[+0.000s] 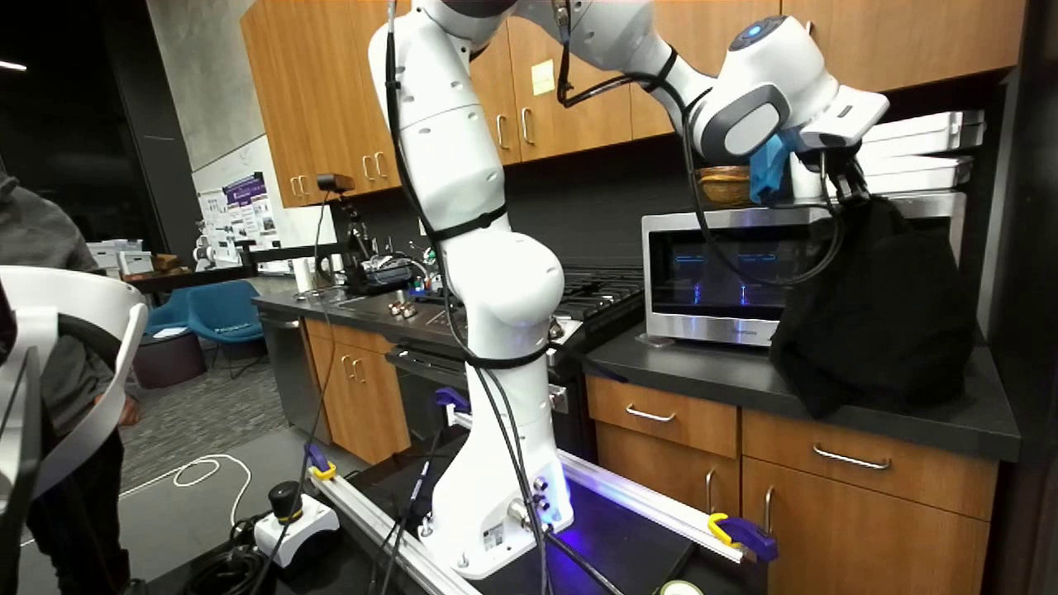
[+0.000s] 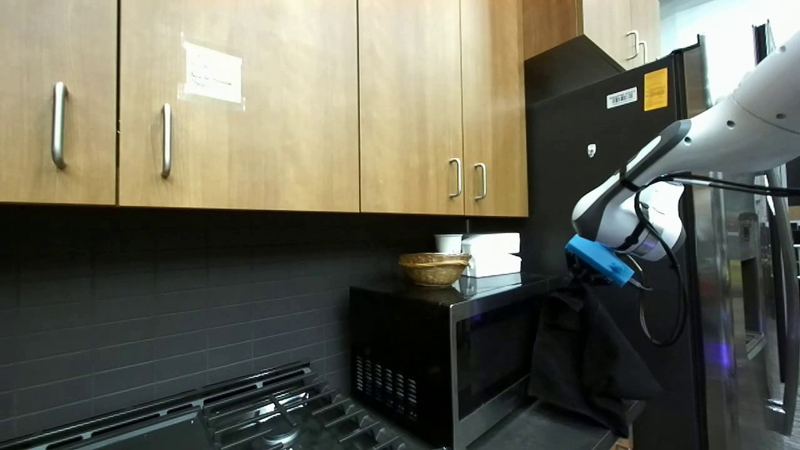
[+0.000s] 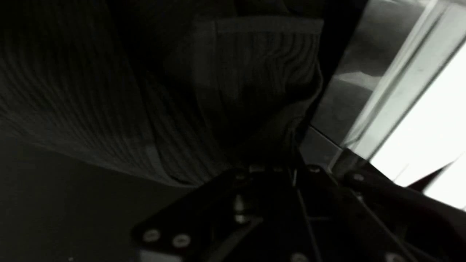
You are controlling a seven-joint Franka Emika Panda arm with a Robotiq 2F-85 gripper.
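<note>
A black cloth (image 1: 878, 307) hangs from my gripper (image 1: 850, 190) in front of the microwave's right side, its folds falling to about the counter's front edge. In exterior view 2 the cloth (image 2: 589, 352) drapes below the gripper (image 2: 589, 274), between the microwave and the fridge. My wrist view is dark; ribbed fabric (image 3: 262, 65) with a hemmed edge fills its upper part and runs down to the fingertips. The gripper is shut on this fabric. Whether the lowest folds touch the counter is hard to tell.
The silver microwave (image 1: 714, 278) stands on the dark counter (image 1: 684, 367). A wicker basket (image 2: 433, 269), a white cup (image 2: 448, 243) and white boxes (image 2: 491, 255) sit on top. The stove (image 2: 285, 420) is beside it, and a black fridge (image 2: 600, 165) stands at the right.
</note>
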